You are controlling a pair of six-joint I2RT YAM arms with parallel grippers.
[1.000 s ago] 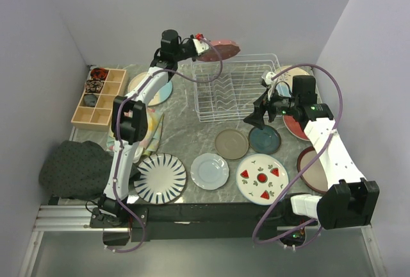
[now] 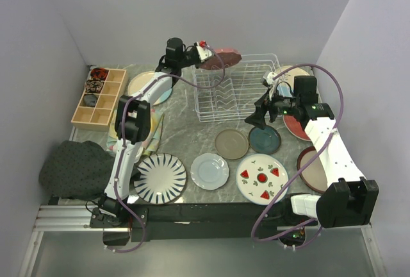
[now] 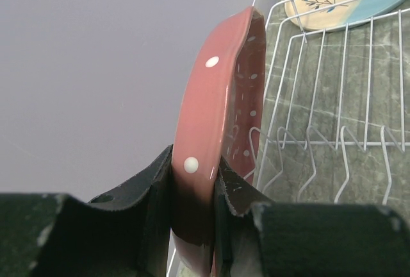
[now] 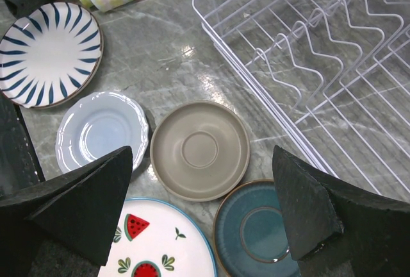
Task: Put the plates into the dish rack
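A dusty-red plate with white dots (image 2: pixel 221 59) stands on edge at the back of the white wire dish rack (image 2: pixel 237 120). My left gripper (image 2: pixel 201 51) is at the plate's left end. In the left wrist view, its fingers (image 3: pixel 154 206) flank the red plate (image 3: pixel 208 97), and whether they still press on it is unclear. Wire prongs (image 3: pixel 253 133) rise beside the plate; its lower edge is hidden. Above the rack's front right corner, my right gripper is open and empty. Taupe (image 2: pixel 231 143), teal (image 2: pixel 264 140), pale-blue (image 2: pixel 209 171), watermelon (image 2: pixel 262 179) and blue-striped (image 2: pixel 160 178) plates lie in front.
A wooden compartment tray (image 2: pixel 101 99), a patterned cloth (image 2: pixel 152 137) and a dark cloth (image 2: pixel 80 169) occupy the left side. More plates, including a brown one (image 2: pixel 314 169), lie at the right. The rack's middle and front are empty.
Over the last second, my left gripper and the red plate have come down slightly toward the rack, with a small shift to the right. My right arm has hardly moved.
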